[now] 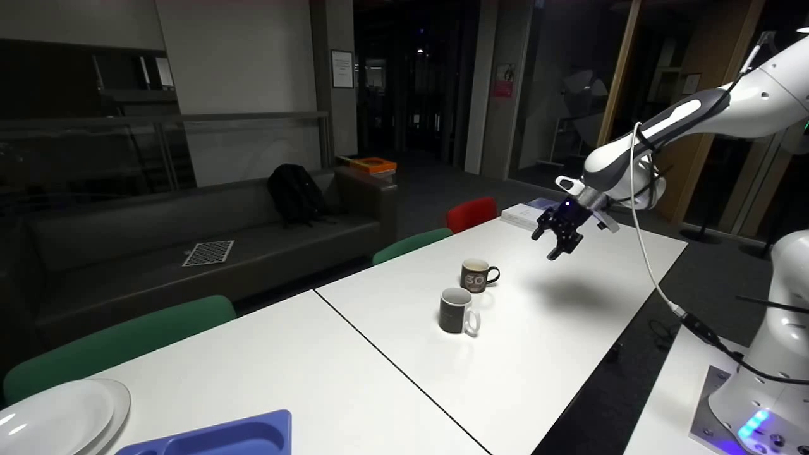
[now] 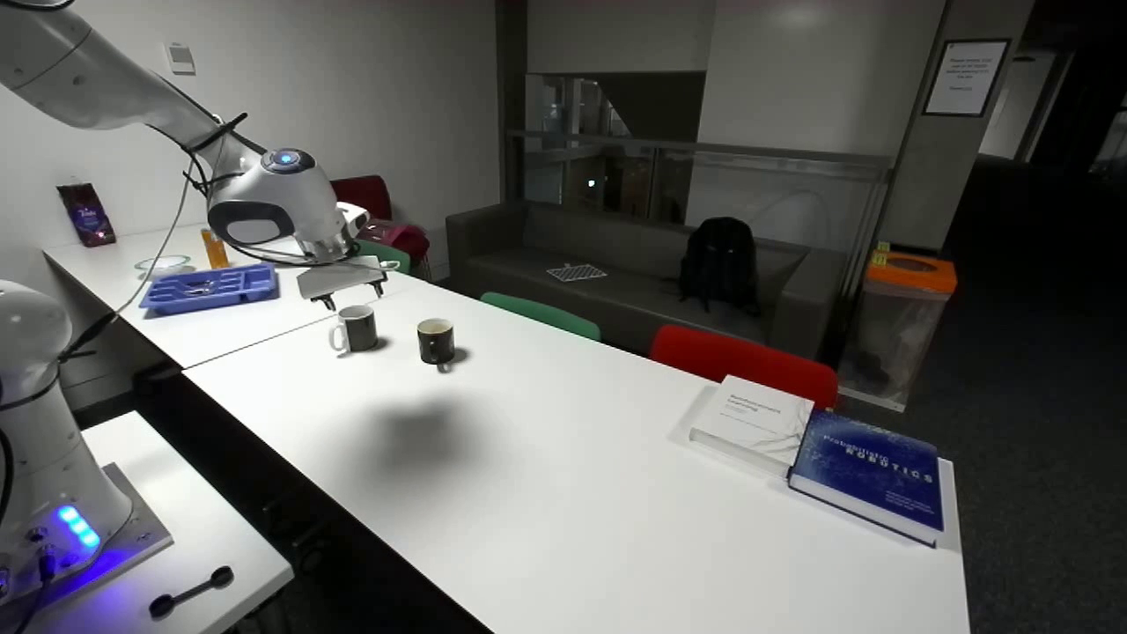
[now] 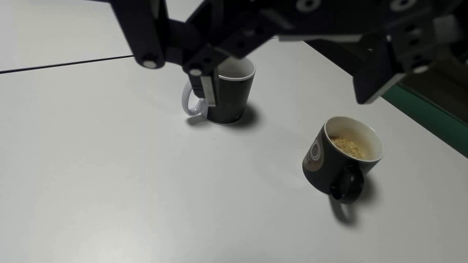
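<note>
Two dark mugs stand upright on the white table. One mug with a white handle [image 1: 453, 312] appears empty as far as its rim shows; in the wrist view a finger partly covers this white-handled mug [image 3: 231, 96]. The other, a black-handled mug [image 1: 474, 277] marked "30", holds pale, flaky contents, seen inside the black-handled mug [image 3: 338, 162] in the wrist view. My gripper [image 1: 551, 239] hangs in the air above the table, apart from both mugs. Its fingers are spread wide and nothing sits between them; the open gripper also shows along the top of the wrist view.
A blue tray [image 2: 215, 292] and white plates [image 1: 57, 417] lie on the far table section. Two books, one white [image 2: 752, 417] and one blue [image 2: 868, 470], rest at the opposite end. Green and red chairs line one side. The table between mugs and books is clear.
</note>
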